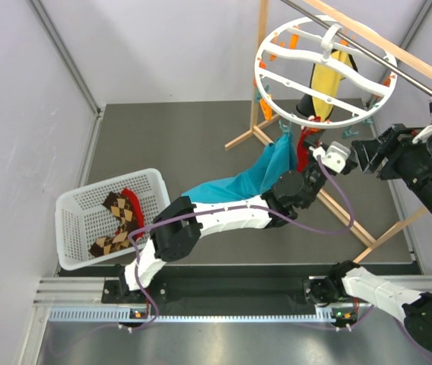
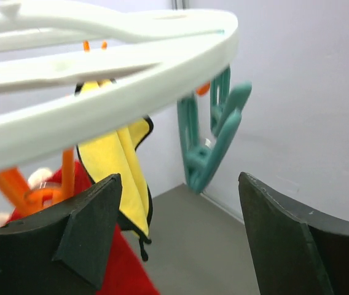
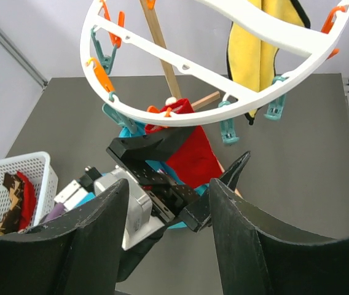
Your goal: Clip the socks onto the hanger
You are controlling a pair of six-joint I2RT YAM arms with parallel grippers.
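The white round hanger (image 1: 284, 80) carries teal and orange clips, with a yellow-black sock (image 1: 324, 80), a red sock (image 3: 193, 157) and a teal sock (image 1: 246, 180) hanging below. My left gripper (image 1: 319, 141) is just under the rim by the red sock; in its wrist view its fingers are apart, an orange clip and a green clip (image 2: 208, 153) beyond them. My right gripper (image 1: 372, 148) is right of the hanger, fingers apart; in its wrist view nothing shows between them and my left gripper sits ahead.
A white basket (image 1: 71, 220) with patterned and red socks stands at left. The wooden stand (image 1: 345, 217) is at right. The grey floor between is mostly clear.
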